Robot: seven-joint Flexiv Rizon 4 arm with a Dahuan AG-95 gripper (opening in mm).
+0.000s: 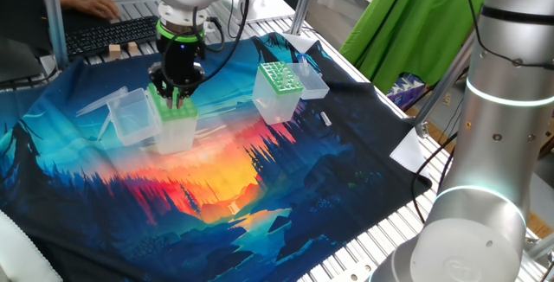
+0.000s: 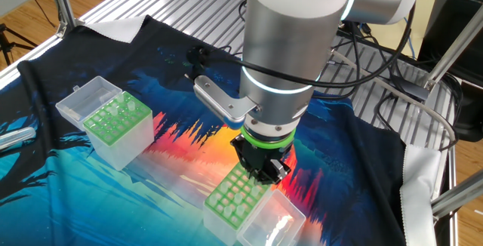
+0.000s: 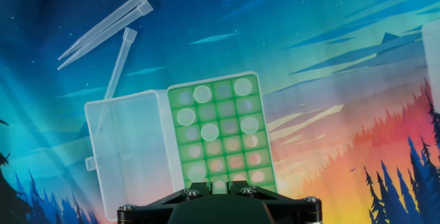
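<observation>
My gripper is low over the near end of a green-topped tip rack [image 3: 221,107], its fingers close together. A pale round tip head [image 3: 218,185] shows in the narrow gap between them; whether they grip it cannot be told. Several clear tips stand in this rack, while other holes look empty. Its clear lid [image 3: 130,152] hangs open on one side. In the second exterior view, the gripper [image 2: 260,178] is above the same rack [image 2: 235,201]. Another green-topped rack [image 1: 280,79] stands apart with its lid [image 1: 312,83] open and several tips in it.
Loose clear tips [image 3: 110,25] lie on the printed cloth [image 3: 330,18] beyond the open lid. A small pale object [image 1: 325,118] lies near the other rack. A person's hand [image 1: 91,3] rests at the keyboard [image 1: 112,35] at the back. The cloth's front area is clear.
</observation>
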